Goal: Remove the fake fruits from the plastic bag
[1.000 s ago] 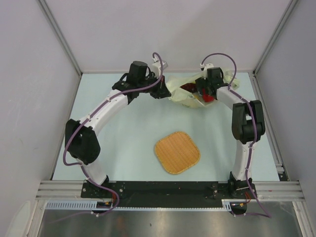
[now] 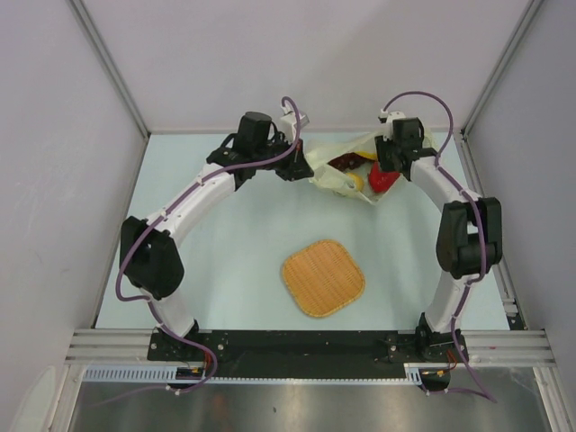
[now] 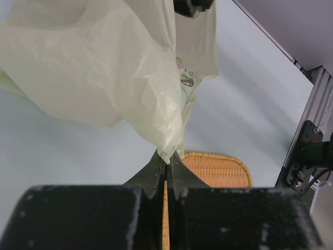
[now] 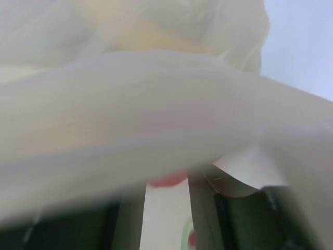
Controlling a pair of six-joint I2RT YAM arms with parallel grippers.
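The cream plastic bag (image 2: 337,180) lies open at the back, with a red fruit (image 2: 382,180), a yellow one (image 2: 355,181) and dark red fruit (image 2: 346,161) inside. My left gripper (image 2: 304,171) is shut at the bag's left end; in the left wrist view the bag's tip (image 3: 161,130) reaches its fingertips. My right gripper (image 2: 385,155) is at the bag's right part, over the red fruit. In the blurred right wrist view, bag film (image 4: 130,99) covers much of the frame, and what the right fingers hold is hidden.
A square wicker tray (image 2: 323,277) lies on the pale table (image 2: 198,270) at front centre. The table's left part and the space between bag and tray are clear.
My right gripper and arm have moved right, toward the front, opening the bag's right part so more of the red and yellow fruit shows. The left arm is nearly unchanged.
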